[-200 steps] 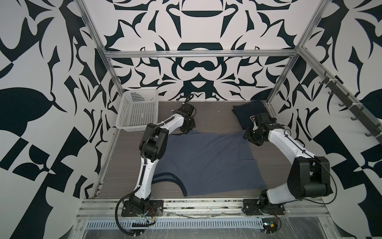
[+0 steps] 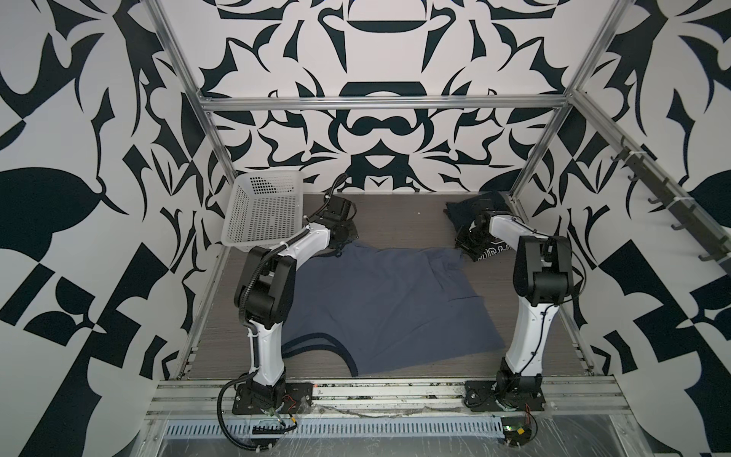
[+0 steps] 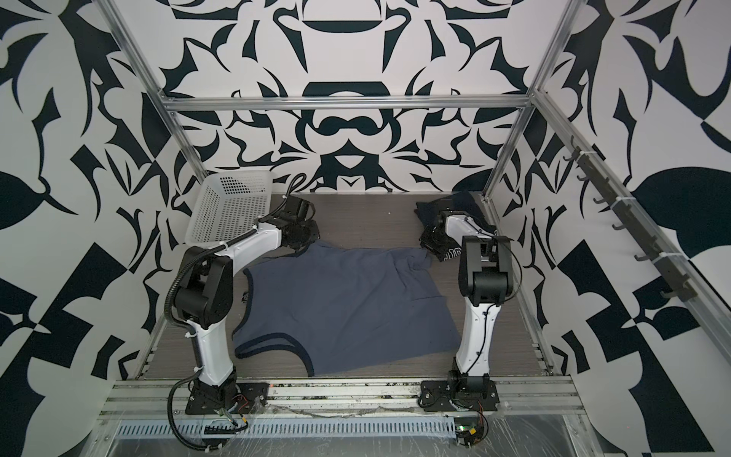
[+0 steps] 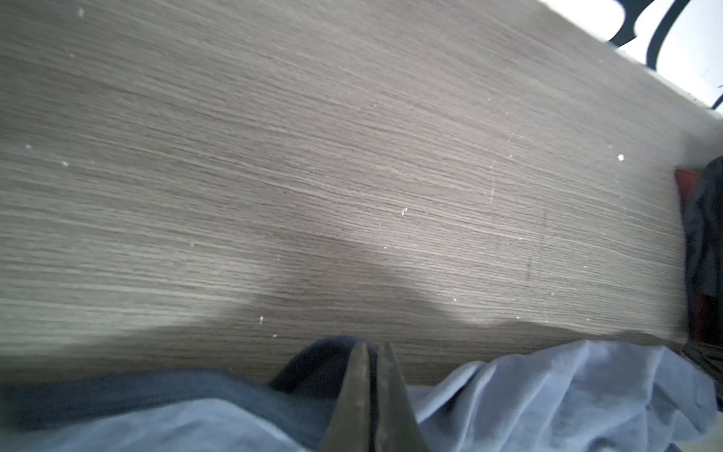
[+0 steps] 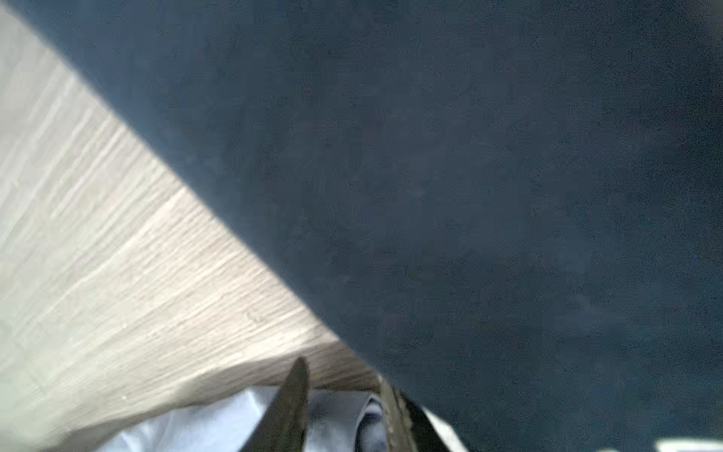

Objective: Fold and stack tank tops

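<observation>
A blue-grey tank top (image 2: 388, 312) lies spread on the table, dark trim along its left armhole, with a bunched upper-right corner. My left gripper is shut at its far left edge, by folded dark trim; whether fabric is pinched between the fingers is hard to tell. My right gripper is part open above the far right corner, over the edge of a dark folded garment (image 5: 489, 188), with pale fabric just below its fingers. That dark stack sits at the back right, partly hidden by the right arm.
A white plastic basket (image 2: 239, 213) stands at the back left. Bare table (image 2: 396, 217) lies between the basket and the dark stack, behind the tank top. The frame walls bound the space.
Both arms have moved left over the last second, the right also farther back toward the dark stack. The tank top has shifted left and its upper-right corner is more bunched.
</observation>
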